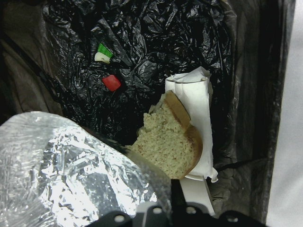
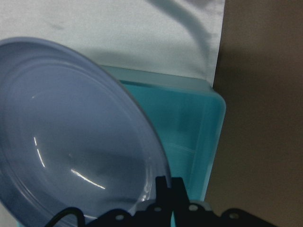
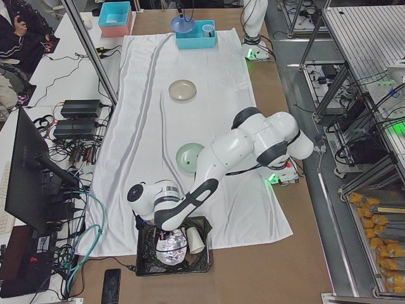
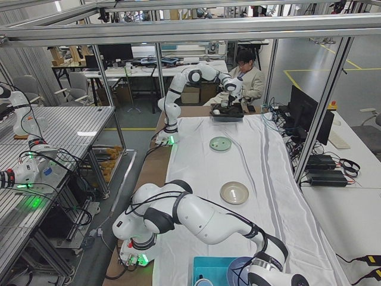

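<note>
My left gripper is down at the black-lined bin (image 3: 145, 266), shut on a crumpled silver foil piece (image 1: 71, 175). Beside the foil lie bread (image 1: 165, 142), white paper (image 1: 199, 109), a red bit (image 1: 111, 82) and a green-white bit (image 1: 104, 53). At the far end, my right gripper is shut on the rim of a blue plate (image 2: 80, 123), which hangs over the turquoise box (image 2: 184, 118); a cup (image 3: 207, 30) stands in that box.
A green plate (image 4: 220, 143) and a beige plate (image 4: 234, 192) sit on the white cloth (image 3: 221, 209), with clear room around them. A phone (image 3: 111, 285) lies left of the bin; a monitor (image 3: 28, 171) and cables border the left.
</note>
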